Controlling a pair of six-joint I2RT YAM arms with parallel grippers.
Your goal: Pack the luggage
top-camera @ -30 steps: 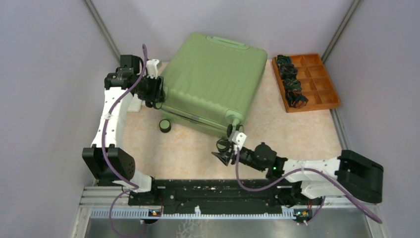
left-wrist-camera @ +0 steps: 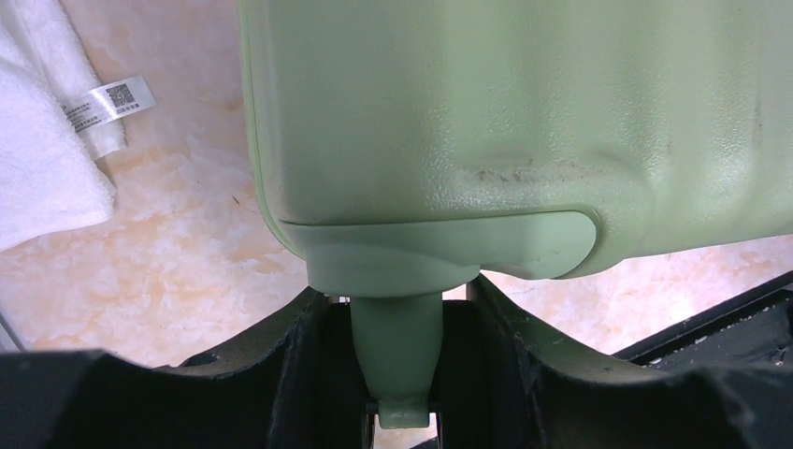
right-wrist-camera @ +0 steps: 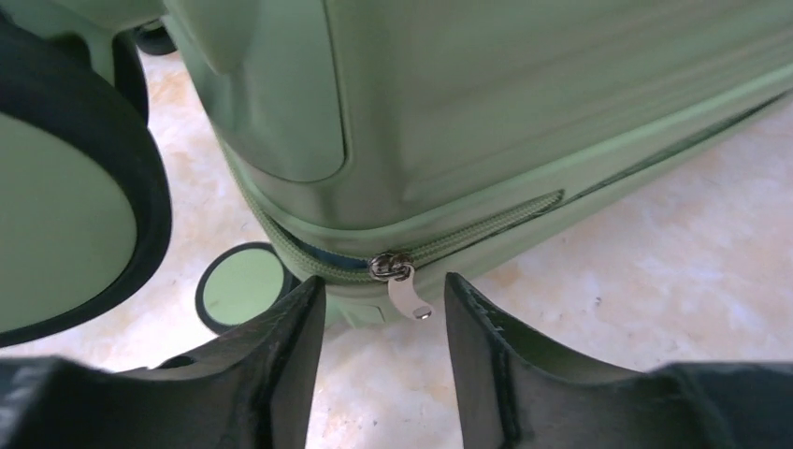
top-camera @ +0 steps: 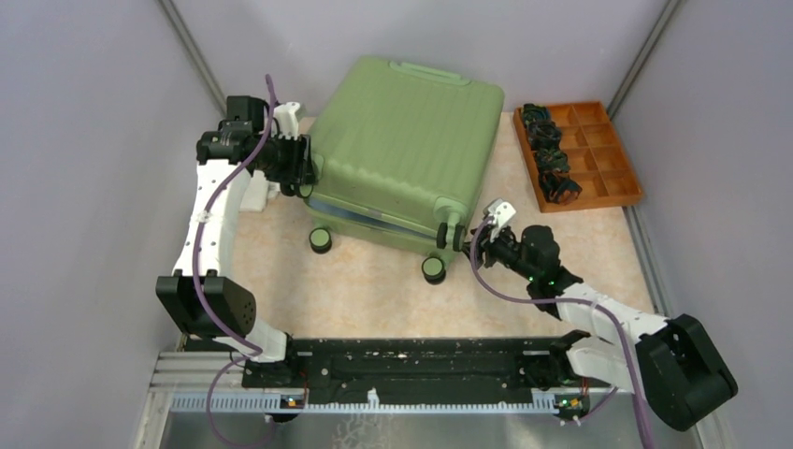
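Note:
A green hard-shell suitcase (top-camera: pixel 402 140) lies closed over, with a gap along its front seam. At its front left corner my left gripper is shut on a green wheel mount (left-wrist-camera: pixel 393 348). At the front right corner my right gripper is part open, its fingertips either side of a zipper pull (right-wrist-camera: pixel 408 295) hanging from the slider on the seam, apparently not gripping it.
An orange compartment tray (top-camera: pixel 598 173) with dark coiled items stands back right. A white towel (left-wrist-camera: pixel 47 159) lies left of the suitcase. The front table (top-camera: pixel 355 299) is clear.
My right gripper has swung from the front, back and rightward, to the suitcase's right corner. The suitcase shifted slightly back earlier; my left gripper stays on it.

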